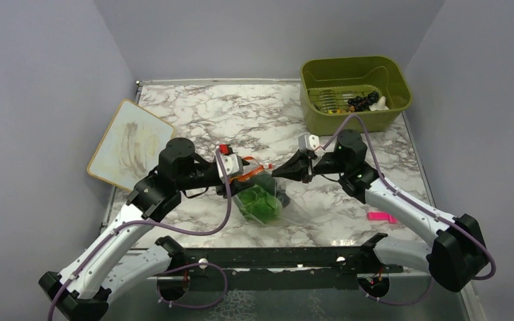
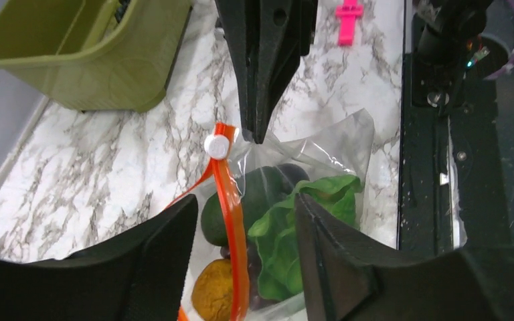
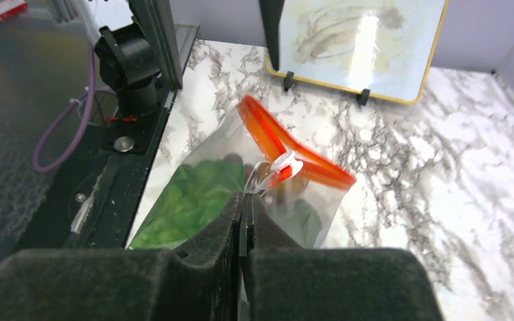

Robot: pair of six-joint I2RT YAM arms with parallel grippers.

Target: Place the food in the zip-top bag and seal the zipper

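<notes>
The clear zip bag (image 2: pixel 368 137) sits mid-table with an orange zipper strip (image 2: pixel 231 214) and a white slider (image 2: pixel 217 146) at the strip's end nearer my right gripper. Inside show green leaves (image 2: pixel 284 247), a dark green rounded item (image 2: pixel 262 197) and an orange-yellow item (image 2: pixel 212 291). My left gripper stands part open, its fingers spread either side of the strip without pinching it. My right gripper is shut; clear film beside the slider gathers at its tips, pulled taut. The leaves (image 1: pixel 259 202) also show below the left gripper from above.
A green bin (image 1: pixel 311 120) with several food items stands at the back right. At the left a white board (image 1: pixel 130 144) leans near the table edge. A pink piece (image 1: pixel 380 216) lies front right. The back middle of the table is clear.
</notes>
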